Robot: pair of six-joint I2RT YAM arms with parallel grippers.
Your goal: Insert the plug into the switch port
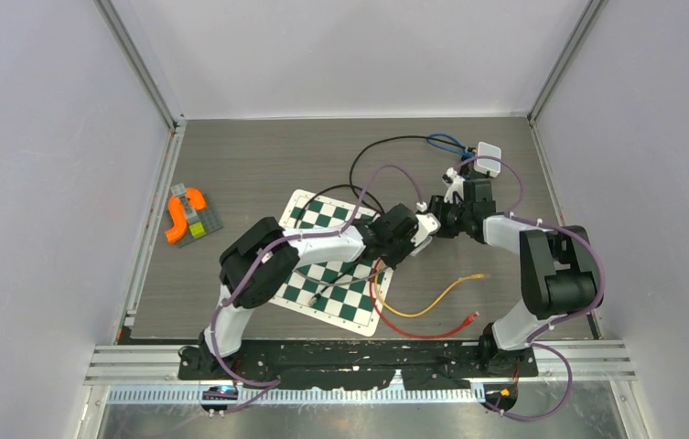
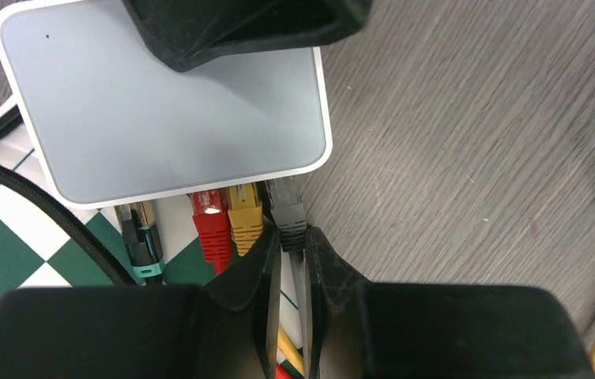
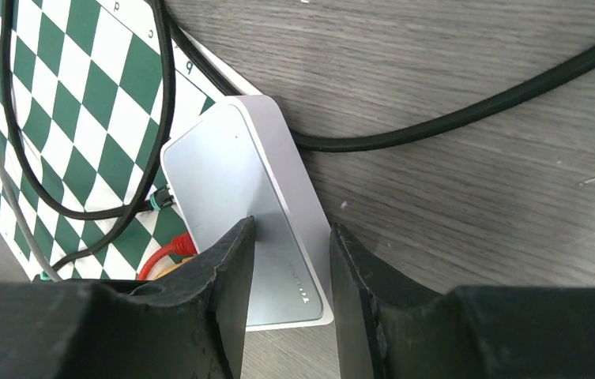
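Note:
The grey plug (image 2: 288, 217) is pinched between the fingertips of my left gripper, its front end at the lower edge of the white switch (image 2: 175, 126). How far it sits in a port is hidden under the top face. Beside it, a yellow plug (image 2: 245, 219) and a red plug (image 2: 213, 229) meet the same edge. In the right wrist view, my right gripper has its fingers apart, one over the switch's (image 3: 219, 170) broad face and one by its far side. Whether both pads press on it does not show.
A black plug (image 2: 142, 237) is at the switch's other end. Black cables cross the green-and-white checkered board (image 1: 345, 306). Loose yellow cable (image 1: 432, 302) and red cable (image 1: 432, 337) ends lie in front. Another white box (image 1: 488, 158) stands back right; the left table is mostly clear.

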